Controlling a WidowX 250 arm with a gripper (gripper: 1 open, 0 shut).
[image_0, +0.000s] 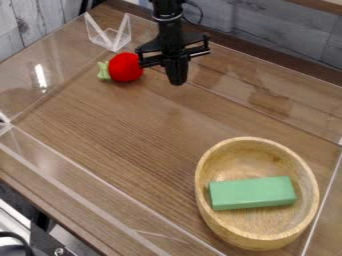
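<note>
My black gripper hangs at the top centre over the wooden table, just right of a red ball, pointing down; whether its fingers are apart or closed is hard to make out. A small green piece lies at the ball's left, partly behind it.
A wooden bowl at the lower right holds a green block. A clear plastic item sits at the back left. The middle of the table is clear.
</note>
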